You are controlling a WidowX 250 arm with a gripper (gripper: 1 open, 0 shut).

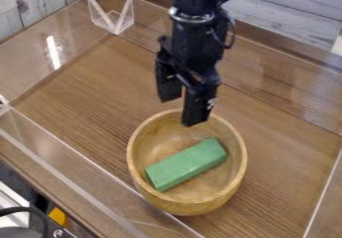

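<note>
My black gripper (186, 94) hangs open over the back half of a round yellow bowl (148, 178), nothing seen between its fingers. A green block (186, 164) lies slanted inside the bowl, below and in front of the gripper.
The wooden table (74, 102) is clear left and right of the bowl. A clear plastic bracket-like piece (111, 17) is at the back left. A white wall runs along the back right. Cables and a small yellow item are at the bottom left.
</note>
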